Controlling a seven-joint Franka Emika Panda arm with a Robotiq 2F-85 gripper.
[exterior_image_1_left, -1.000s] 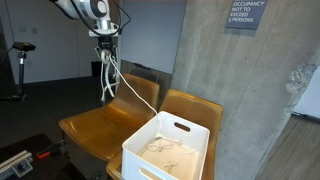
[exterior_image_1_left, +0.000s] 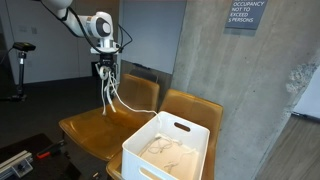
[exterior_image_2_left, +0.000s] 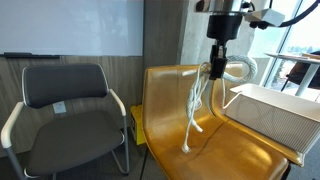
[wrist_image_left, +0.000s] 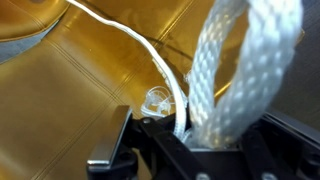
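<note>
White rope (exterior_image_2_left: 196, 104) hangs in loops from my gripper (exterior_image_2_left: 217, 73), above the tan leather chair (exterior_image_2_left: 185, 150). In the wrist view the thick rope (wrist_image_left: 245, 70) rises close to the lens from between the shut fingers, with a thinner strand running off to the upper left. The first exterior view shows the bundle below my gripper (exterior_image_1_left: 106, 66) and one strand (exterior_image_1_left: 138, 105) trailing down toward the white bin (exterior_image_1_left: 181, 131). Some thin white strands (exterior_image_1_left: 166, 152) lie inside that bin. The fingertips themselves are mostly hidden by rope.
Beside the tan chair with the rope stands a second one (exterior_image_1_left: 192, 107), behind the bin. A dark grey chair (exterior_image_2_left: 72, 97) is at the left in the second exterior view. The tan seat below the rope (exterior_image_1_left: 102, 132) is largely clear.
Over the last second my gripper has come down and slightly right, with the rope still hanging from it. The rope's lower end sits nearer the seat. The bin has stayed put.
</note>
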